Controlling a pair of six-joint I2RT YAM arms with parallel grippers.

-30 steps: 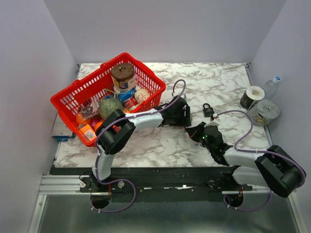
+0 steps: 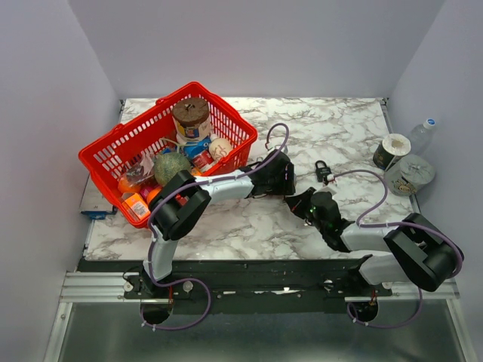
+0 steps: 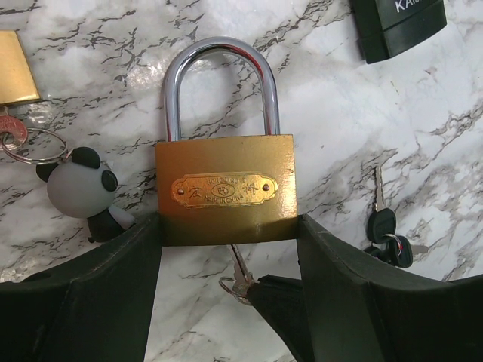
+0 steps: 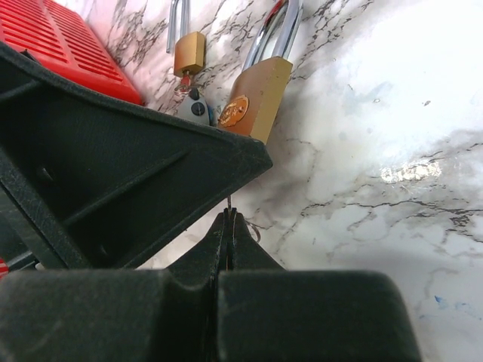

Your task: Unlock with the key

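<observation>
A brass padlock [image 3: 226, 170] with its steel shackle pointing away is gripped at its lower corners by my left gripper. Both shackle legs enter the body. Below it, a small silver key [image 3: 240, 273] with a ring reaches up to the padlock's underside; how far its tip goes in, I cannot tell. My right gripper is shut on this key, whose thin blade shows above the fingertips in the right wrist view. In the top view the left gripper [image 2: 288, 181] and right gripper [image 2: 290, 200] nearly meet.
A second brass padlock [image 3: 15, 68] with a panda charm [image 3: 79, 188] lies to the left. The black padlock [image 2: 323, 171] and some black-headed keys [image 3: 383, 226] lie to the right. A full red basket [image 2: 113, 147] stands at left; tape rolls [image 2: 410, 173] stand at far right.
The right arm has swung slightly, its forearm moving left and up in the top view while its tip stays close to the left gripper. The left arm has not visibly moved.
</observation>
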